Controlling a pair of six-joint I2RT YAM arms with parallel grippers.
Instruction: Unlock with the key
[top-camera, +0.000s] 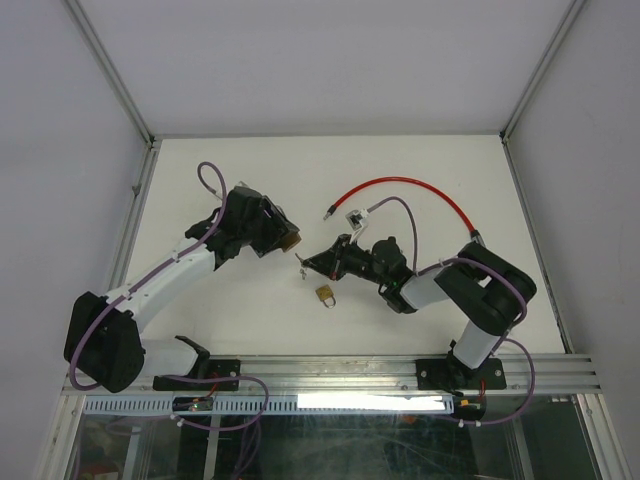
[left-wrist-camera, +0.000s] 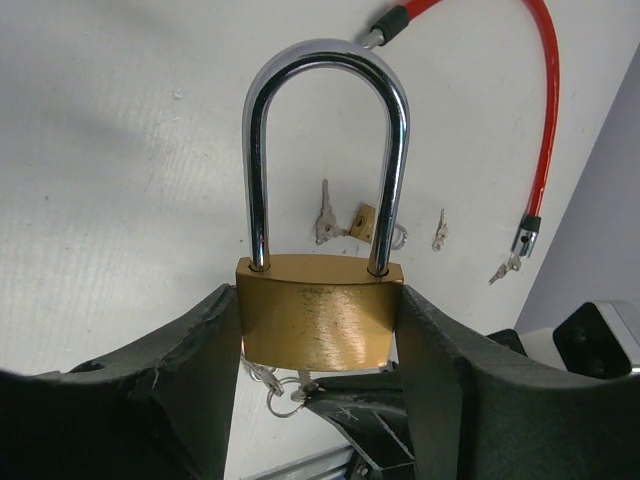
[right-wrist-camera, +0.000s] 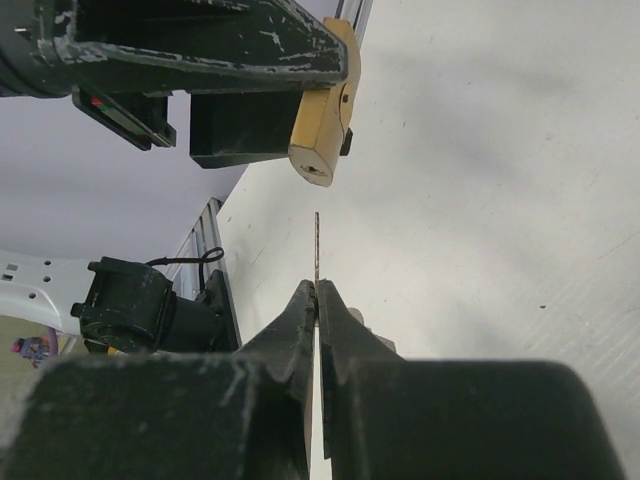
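A brass padlock (left-wrist-camera: 320, 312) with a tall chrome shackle is clamped between the fingers of my left gripper (top-camera: 283, 234). Facing the right wrist camera, the lock's end shows a small keyhole (right-wrist-camera: 312, 168). The thin key (right-wrist-camera: 317, 245) is seen edge-on, sticking out from the closed tips of my right gripper. A visible gap separates the key's tip from the padlock. In the left wrist view, a ring (left-wrist-camera: 283, 400) with other keys dangles at the right gripper's tips, partly hidden behind the lock.
Another brass padlock (top-camera: 326, 295) lies on the white table in front of the right gripper. A red cable (top-camera: 400, 180) curves across the back right. The left wrist view also shows a loose key (left-wrist-camera: 326, 218) on the table.
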